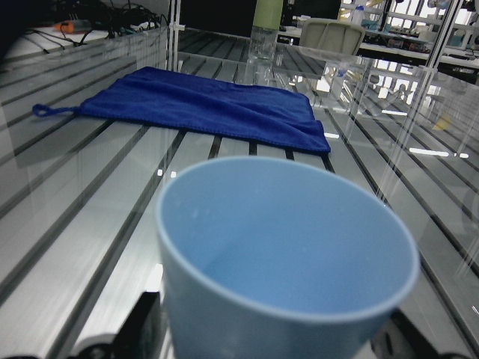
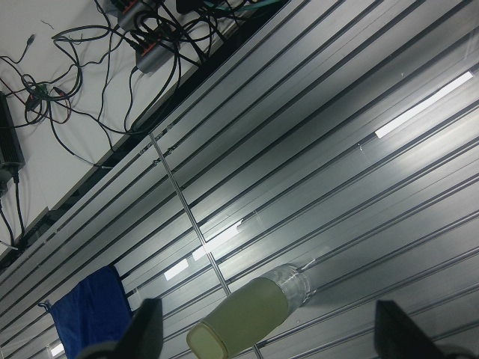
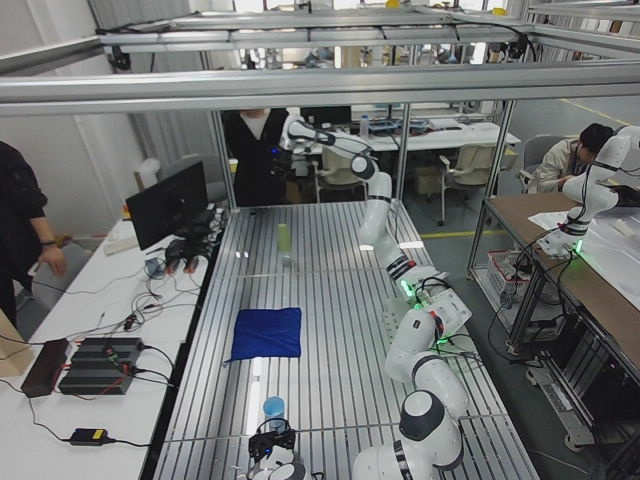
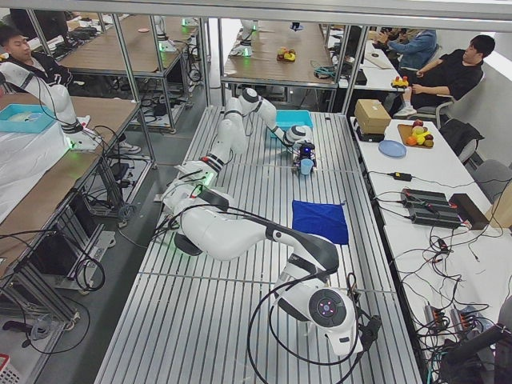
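A light blue cup [image 1: 284, 269] fills the front of the left wrist view, close in front of my left gripper [image 3: 272, 440]; the fingertips are mostly hidden behind it, so their state is unclear. A blue cloth [image 3: 266, 332] lies flat beyond it on the slatted table [image 3: 340, 310]. A pale green container with a clear end [image 2: 243, 314] stands on the table beyond the cloth. My right gripper [image 3: 290, 160] is raised high at the far end, its fingertips wide apart at the bottom of the right wrist view, with the pale green container seen between them, down on the table.
A white side table [image 3: 120, 400] with power units, cables and a monitor [image 3: 167, 204] borders the table on one side. A blue bin [image 4: 294, 118] stands behind the left arm. The middle of the slatted table is largely clear.
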